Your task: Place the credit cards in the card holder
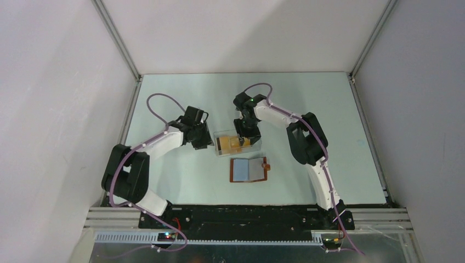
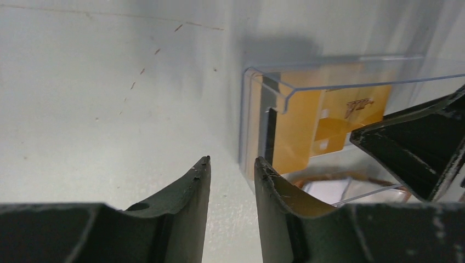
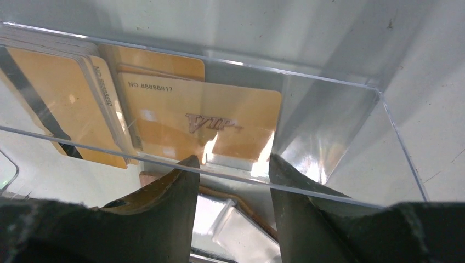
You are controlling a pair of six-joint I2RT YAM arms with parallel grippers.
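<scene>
Gold credit cards (image 3: pixel 205 118) lie in a clear plastic box (image 1: pixel 216 152), a stack at its left end and one "VIP" card flat near the middle. My right gripper is over the box, its fingers apart at the near side of that card, with nothing seen between them. Just left of the box, my left gripper has its fingers parted too, and only bare table shows between them. The brown card holder (image 1: pixel 248 181) lies unfolded in front of the box, clear sleeves showing; the right wrist view catches part of it behind the fingers.
The box's clear raised walls (image 2: pixel 241 131) stand close to both grippers. In the left wrist view the other arm's black finger (image 2: pixel 411 142) reaches over the box. White table (image 1: pixel 192 181) is free around the holder and to the right.
</scene>
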